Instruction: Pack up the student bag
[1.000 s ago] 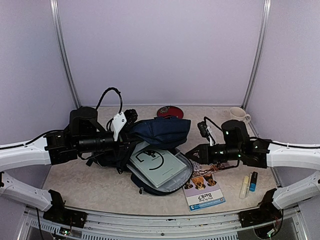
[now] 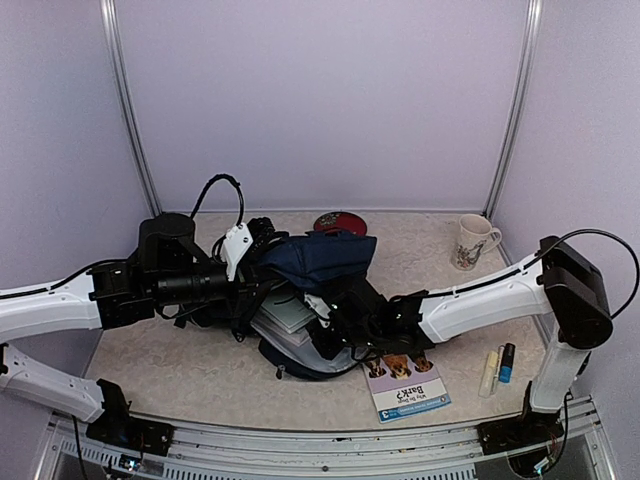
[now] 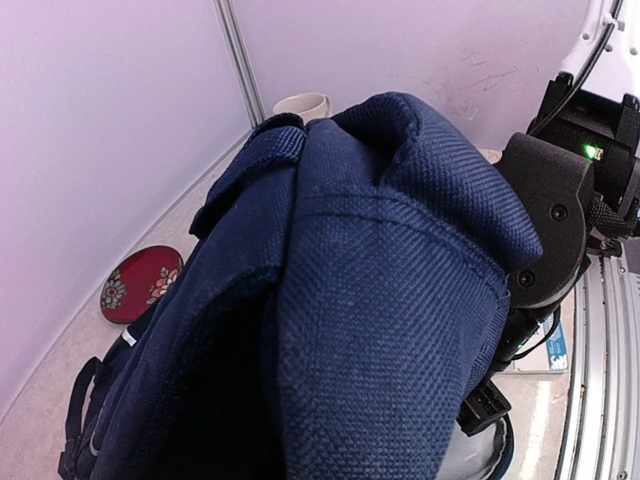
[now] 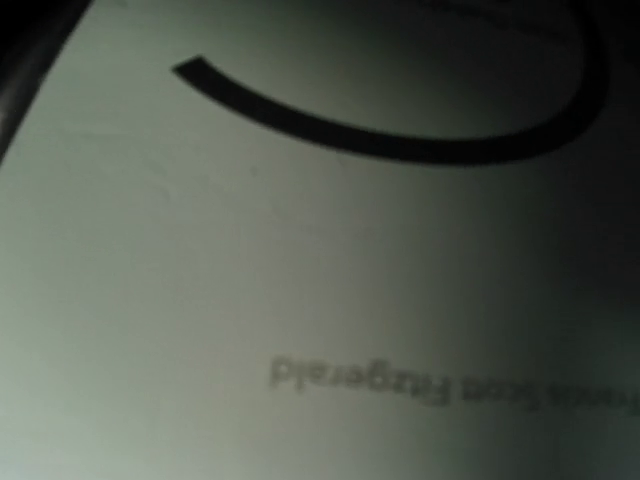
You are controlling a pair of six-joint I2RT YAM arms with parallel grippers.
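Observation:
The dark blue bag (image 2: 315, 258) lies open on the table, its flap raised. My left gripper (image 2: 258, 281) is shut on the flap, whose fabric (image 3: 390, 300) hides the fingers in the left wrist view. Inside the opening lies a pale book (image 2: 288, 312), mostly covered by the flap and my right arm. Its cover (image 4: 200, 270), with a dark arc and an author's name, fills the right wrist view. My right gripper (image 2: 326, 338) is shut at the bag's mouth, close against the book, with nothing seen held.
A dog-picture book (image 2: 408, 388) lies just right of the bag, partly under my right arm. Farther right are a yellowish marker (image 2: 489, 373) and a blue-black one (image 2: 506, 363). A mug (image 2: 470, 242) and a red floral item (image 2: 341, 222) stand farther back.
My right gripper has swung left from beside the bag to its mouth. The pale book has shifted deeper inside, baring grey lining. The left arm holds its place.

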